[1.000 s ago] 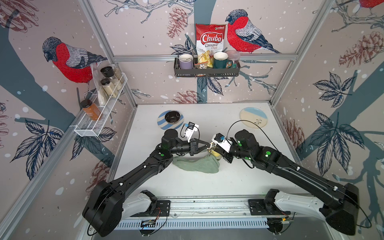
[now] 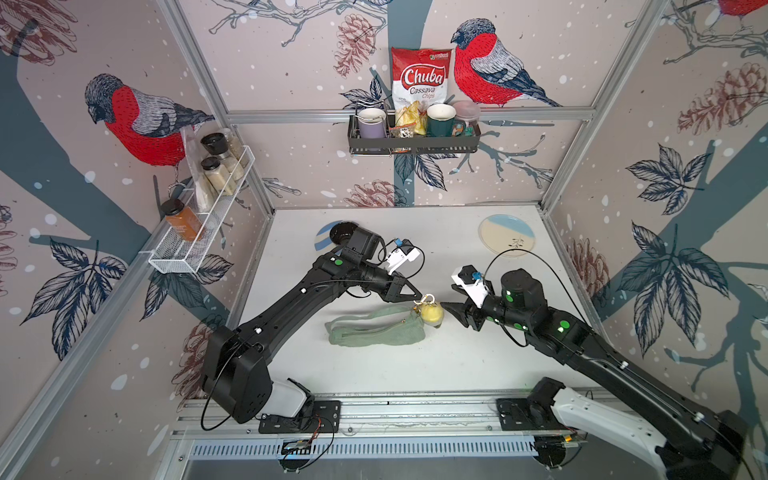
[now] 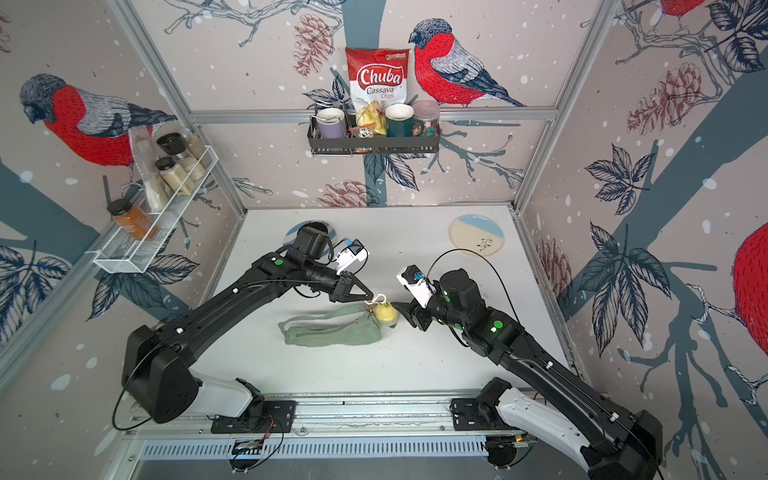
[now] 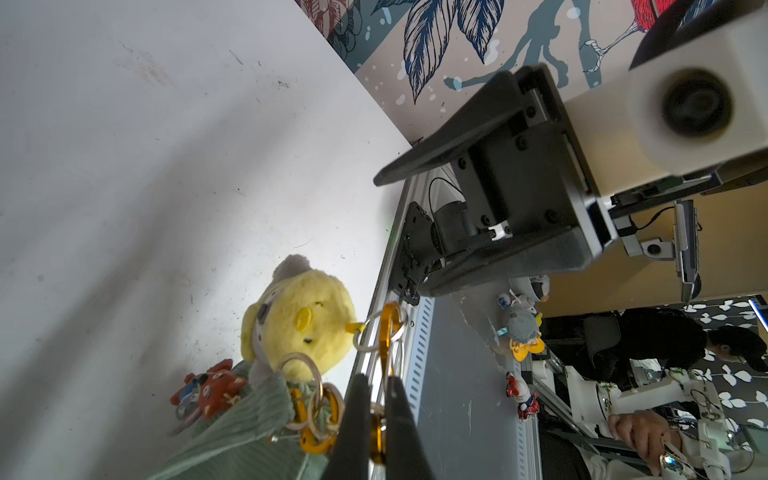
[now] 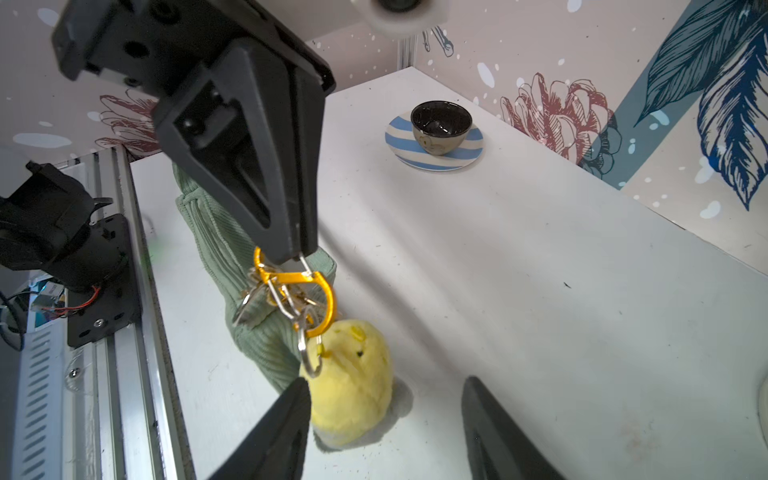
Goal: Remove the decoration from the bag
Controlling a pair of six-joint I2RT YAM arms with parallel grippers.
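The green bag (image 2: 372,332) lies on the table with a yellow plush decoration (image 4: 296,320) at its end, amid gold carabiners (image 5: 316,312) and rings. My left gripper is shut at the rings above the plush, its tips seeming to pinch the metal hardware. In the right wrist view the hardware hangs just below those tips. My right gripper stands open just right of the plush, empty. A small red plush charm (image 4: 216,392) also shows beside the bag.
A dark bowl (image 5: 440,132) on a striped plate (image 5: 432,160) is at the back left, a round plate (image 2: 506,230) at the back right. The table between them is clear.
Both arms have shifted, the right gripper moving rightward off the hardware, leaving the plush visible. The bag has slid slightly left, and the left arm now partly covers the bowl.
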